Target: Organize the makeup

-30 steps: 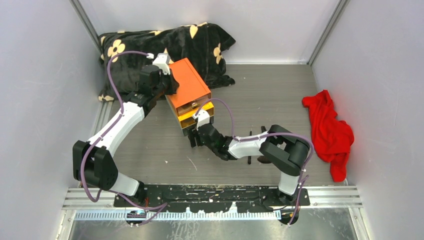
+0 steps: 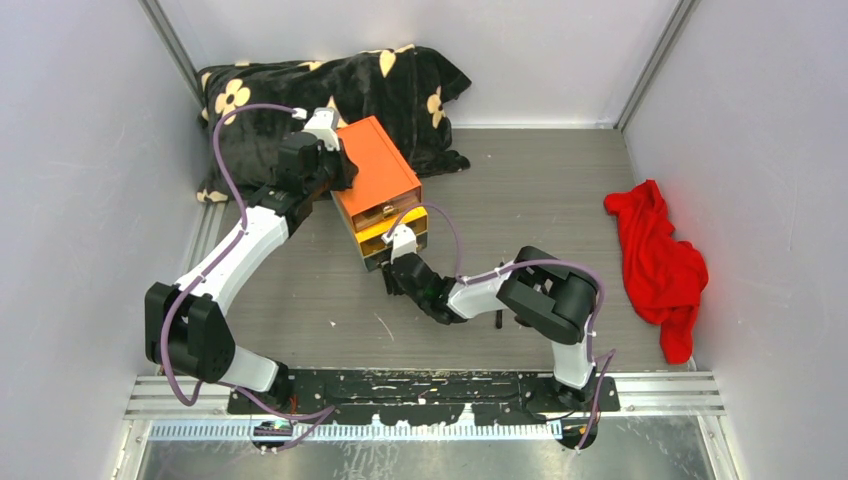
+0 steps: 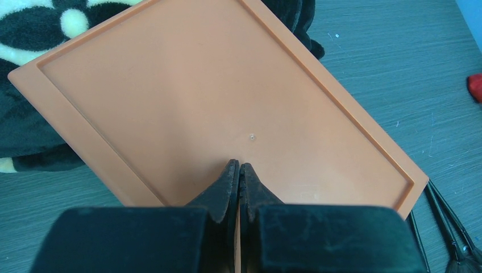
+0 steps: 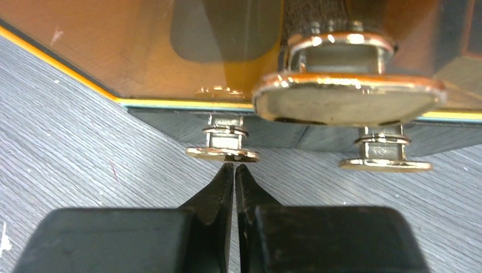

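An orange-topped makeup organizer with yellow drawer front stands tilted on the left-middle floor. My left gripper is shut over its orange lid, nothing showing between its fingers. My right gripper is low at the front, fingertips together just below a small metal drawer knob; a larger knob sits above and another small knob to the right. Dark brushes lie on the floor, partly hidden under the right arm.
A dark flowered blanket lies along the back left. A red cloth lies at the right. The floor at back right is clear; walls enclose both sides and the back.
My right gripper and arm have shifted slightly at the organizer's front, the arm's rear section moving left. The left arm and the organizer look unchanged.
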